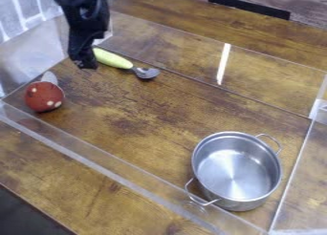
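Note:
My black gripper (pixel 82 53) is at the upper left, hanging above the back left of the clear-walled enclosure; its fingers are dark and small in this view, with nothing visible between them. A spoon with a yellow-green handle (pixel 113 60) lies just right of it. A red ball-like object with pale spots (pixel 45 97) sits at the left, with a white piece behind it. A steel pot (pixel 236 168) with two handles stands at the front right.
Transparent walls surround the wooden surface (pixel 153 124), whose middle is clear. A dark slot (pixel 250 10) is at the back.

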